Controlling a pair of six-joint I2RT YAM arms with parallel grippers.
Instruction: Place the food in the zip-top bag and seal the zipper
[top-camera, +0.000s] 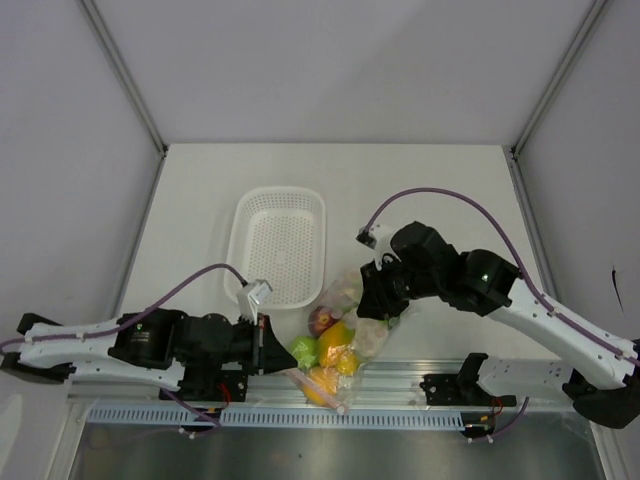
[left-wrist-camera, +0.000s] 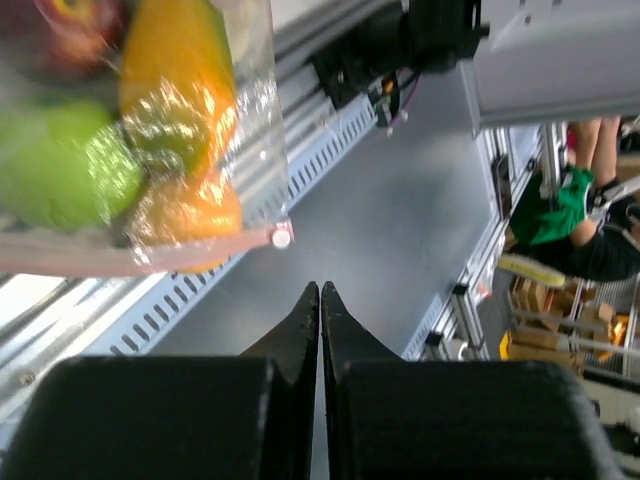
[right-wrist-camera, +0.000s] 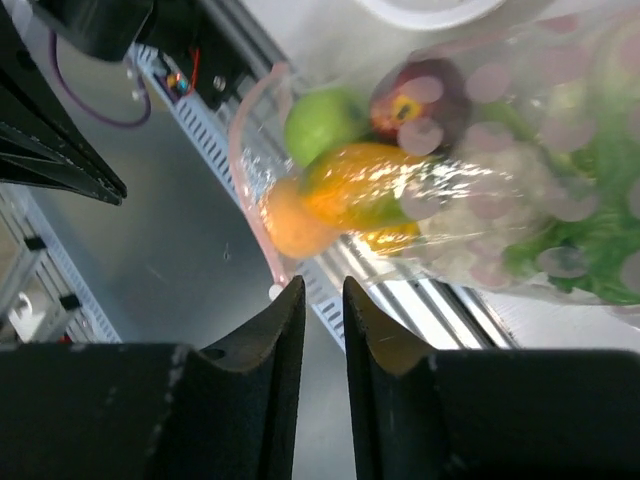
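Observation:
A clear zip bag holds an orange, a green apple, a red apple, a yellow mango or pepper and leafy greens. Its pink zipper edge lies toward the front left. My left gripper is shut with nothing between its fingers, just beside that zipper end in the top view. My right gripper is over the bag, its fingertips slightly apart and empty.
An empty white basket stands behind the bag on the white table. The bag overhangs the front rail, with a gap below it.

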